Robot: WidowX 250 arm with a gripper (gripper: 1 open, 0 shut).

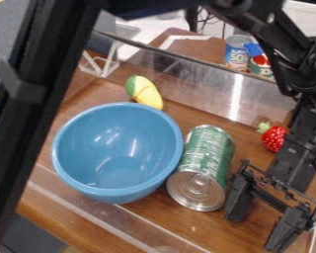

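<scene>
My black gripper (264, 217) is low over the wooden surface at the lower right, open, its two fingers apart with nothing seen between them. Just left of it a green-labelled can (201, 163) lies on its side, its silver end toward the front. A blue bowl (112, 148) sits left of the can, very close to it or touching. Behind, a yellow-green corn toy (145, 93) lies near the clear wall, and a red strawberry (275, 139) is at the right, beside my arm.
A clear plastic wall (194, 82) runs across the back, with upright cans (237, 52) behind it. Black arm structure covers the left edge and top. Some bare wood (168, 227) lies in front of the bowl and can.
</scene>
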